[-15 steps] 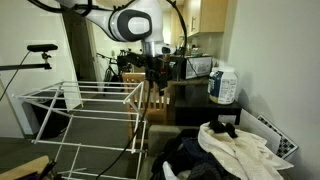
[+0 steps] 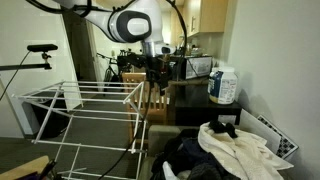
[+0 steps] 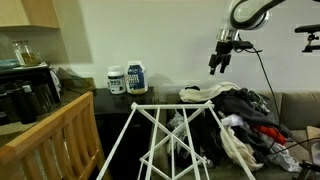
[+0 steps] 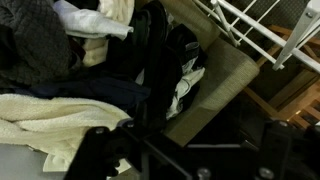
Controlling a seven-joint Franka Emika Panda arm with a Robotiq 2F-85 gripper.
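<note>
My gripper [image 3: 217, 69] hangs in the air near the wall, above the left part of a pile of clothes [image 3: 262, 110]. It stands open, its fingers apart and nothing visible between them. In the first exterior view the pile lies on the sofa at the lower right, with a cream cloth [image 2: 245, 155] over dark garments [image 2: 185, 157]. The wrist view looks down on a cream fleece [image 4: 60, 120], dark clothes and a pale folded cloth [image 4: 92, 20]. A white drying rack [image 2: 100, 97] stands beside the sofa; no clothes show on its bars.
On a dark counter [image 3: 165, 96] stand two white tubs, one with a blue label [image 3: 136, 77]. A wooden chair [image 3: 55, 145] is behind the rack. The sofa's arm [image 4: 215, 90] lies between clothes and rack. A cable hangs down across the rack.
</note>
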